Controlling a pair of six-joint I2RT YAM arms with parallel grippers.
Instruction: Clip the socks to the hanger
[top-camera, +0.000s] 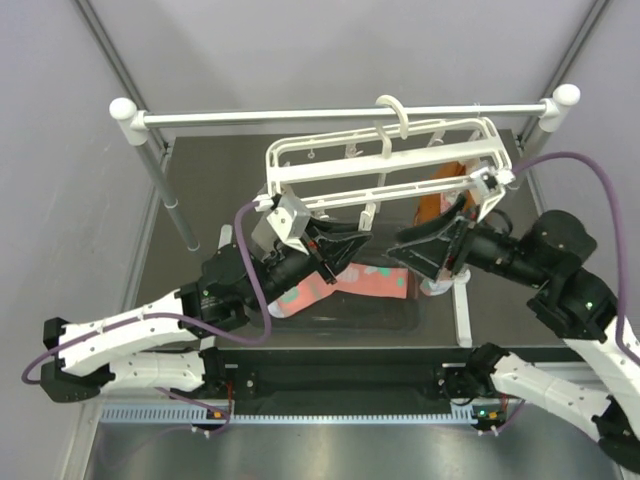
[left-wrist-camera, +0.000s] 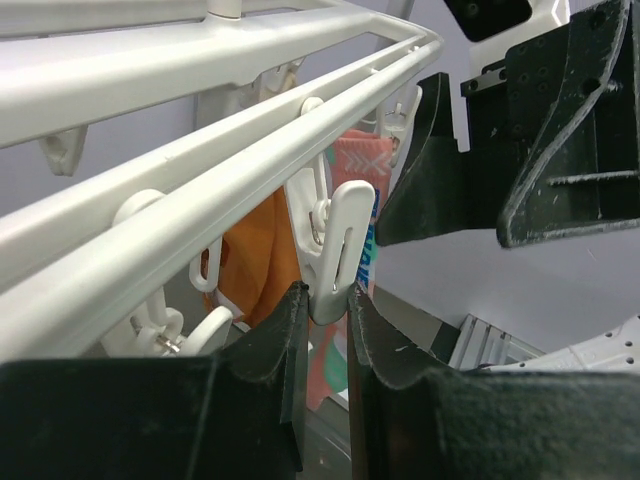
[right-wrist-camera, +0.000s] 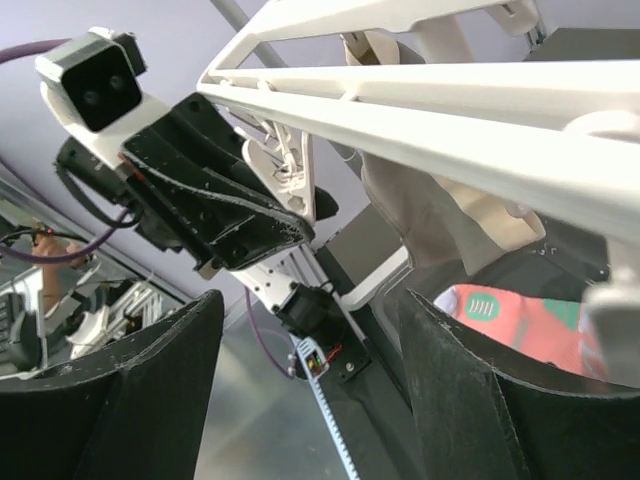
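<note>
A white hanger (top-camera: 385, 160) hangs on the rail, with socks clipped on its right side, including an orange one (top-camera: 445, 185) and a pink one (left-wrist-camera: 360, 160). My left gripper is shut on a white clip (left-wrist-camera: 340, 240) at the hanger's front bar. My right gripper (top-camera: 432, 240), part open, is just right of that clip, in front of the hanging socks, with nothing visible between its fingers. A grey sock (right-wrist-camera: 430, 220) hangs behind the bar in the right wrist view. A pink dotted sock (top-camera: 370, 280) lies in the dark tray below.
The metal rail (top-camera: 230, 119) on white posts spans above the hanger. The tray (top-camera: 360, 322) sits on the dark floor under it, with white strips (top-camera: 462, 320) either side. The right arm covers much of the right side.
</note>
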